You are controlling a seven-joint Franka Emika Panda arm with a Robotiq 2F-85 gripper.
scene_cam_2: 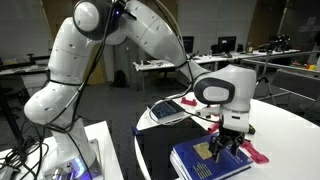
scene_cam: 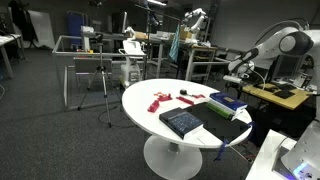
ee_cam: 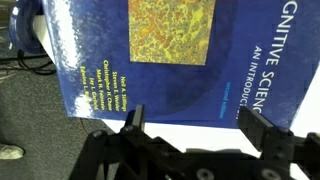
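Note:
A blue book (ee_cam: 190, 80) titled Cognitive Science fills most of the wrist view, lying flat with its cover up. My gripper is over the book's lower edge, its two fingers wide apart with only the book's cover and white surface showing between them. From the second exterior view, the book (scene_cam_2: 205, 160) lies near the table's front, with the gripper (scene_cam_2: 226, 148) just above it; whether they touch is hard to tell. The first exterior view has the book (scene_cam: 228, 102) at the table's right side.
A dark box-like item (scene_cam: 182, 123) stands at the table's front edge beside a black mat (scene_cam: 226, 127). Red items (scene_cam: 160, 99) are scattered on the white table (scene_cam: 140, 100). Much of its far left part is clear.

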